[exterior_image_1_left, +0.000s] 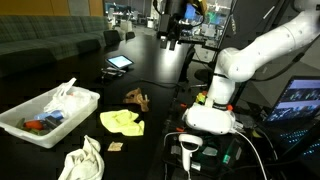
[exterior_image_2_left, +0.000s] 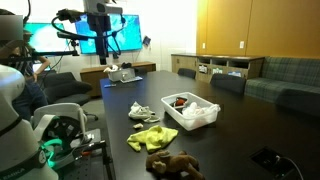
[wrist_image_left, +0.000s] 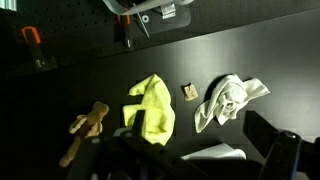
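High above the dark table, my gripper (exterior_image_2_left: 94, 50) stands open with nothing between its fingers. In the wrist view a yellow cloth (wrist_image_left: 153, 109) lies crumpled below it, between a brown plush toy (wrist_image_left: 85, 133) on the left and a white cloth (wrist_image_left: 228, 98) on the right. A small tan square block (wrist_image_left: 190, 92) sits between the two cloths. The white bin (exterior_image_1_left: 47, 128) holds a white cloth (exterior_image_1_left: 67, 98) and several coloured items; only part of its edge shows at the bottom of the wrist view.
A tablet-like device (exterior_image_1_left: 120, 60) rests toward the table's far end, with a small dark object and cable (exterior_image_2_left: 272, 160) also on the tabletop. Chairs (exterior_image_2_left: 227, 82) line one side. Beside the table stands a laptop (exterior_image_1_left: 297, 105). Much of the tabletop is bare.
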